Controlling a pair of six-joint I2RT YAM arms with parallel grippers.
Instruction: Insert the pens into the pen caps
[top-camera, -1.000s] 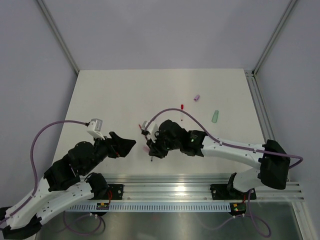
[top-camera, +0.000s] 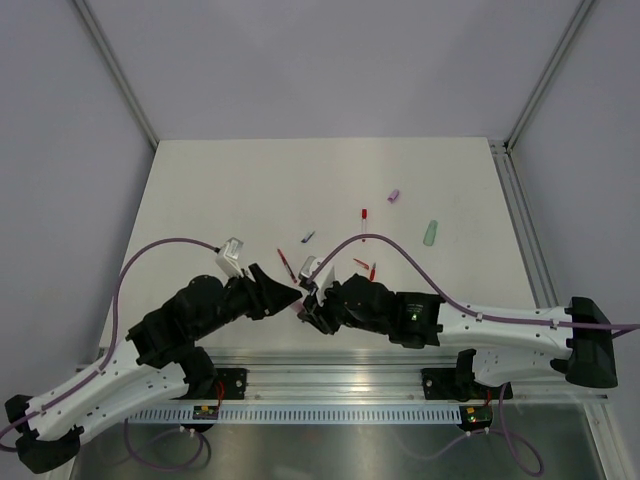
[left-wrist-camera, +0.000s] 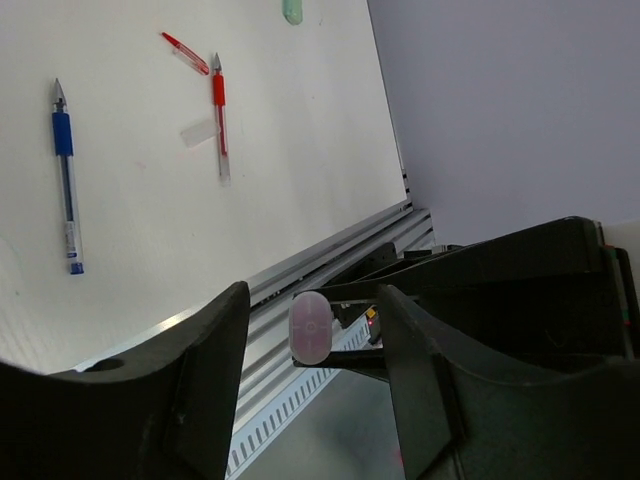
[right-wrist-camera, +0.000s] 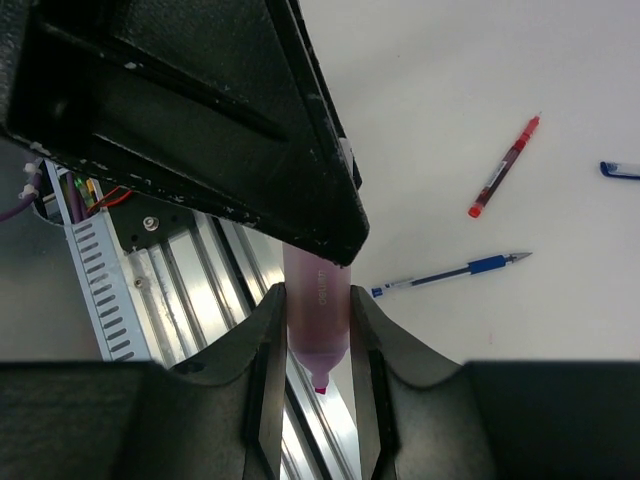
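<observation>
My right gripper is shut on a pink pen (right-wrist-camera: 318, 300), seen upright between its fingers. My left gripper is part open, its fingers either side of the pink pen's end (left-wrist-camera: 310, 327), a gap showing around it; the two grippers meet over the front of the table. On the table lie a blue pen (left-wrist-camera: 64, 180), red pen (left-wrist-camera: 220, 130), small red cap (left-wrist-camera: 186, 52), dark red pen (right-wrist-camera: 503, 165) and blue cap (right-wrist-camera: 620, 171).
A green item (top-camera: 430, 232) and purple item (top-camera: 394, 195) lie at the back right. The back of the table (top-camera: 220, 180) is mostly clear. Metal rails run along the front edge.
My left gripper has moved right, toward the pink pen held by the right gripper. The right arm has shifted right and slightly down in the top view.
</observation>
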